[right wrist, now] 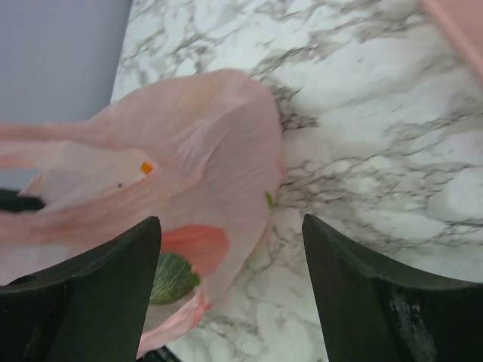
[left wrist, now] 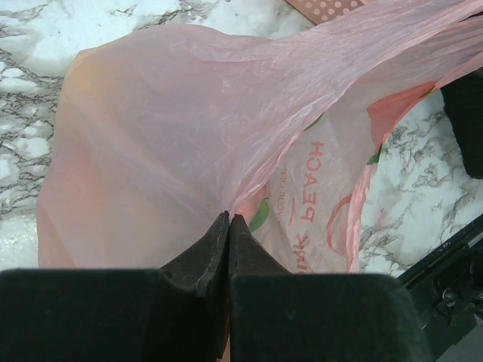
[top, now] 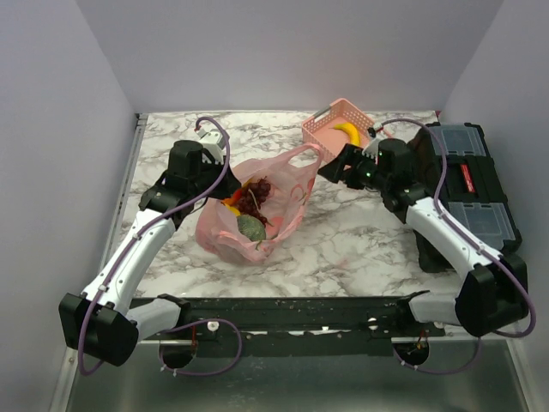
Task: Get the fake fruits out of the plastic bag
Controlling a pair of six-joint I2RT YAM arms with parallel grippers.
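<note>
A pink translucent plastic bag (top: 287,202) stands open at the table's middle. Inside lie dark red grapes (top: 250,202), a round green fruit (top: 251,227) and red and yellow pieces partly hidden by the bag's side. My left gripper (top: 232,187) is shut on the bag's left rim; in the left wrist view the film runs into its fingertips (left wrist: 224,226). My right gripper is open and empty, close to the bag's right handle. The green fruit (right wrist: 170,279) shows through the bag's mouth in the right wrist view.
A pink basket (top: 314,130) at the back holds a yellow banana (top: 349,130); the right arm covers part of the basket. A black case with clear lids (top: 480,225) fills the right side. The marble table (top: 360,249) is clear in front of the right arm.
</note>
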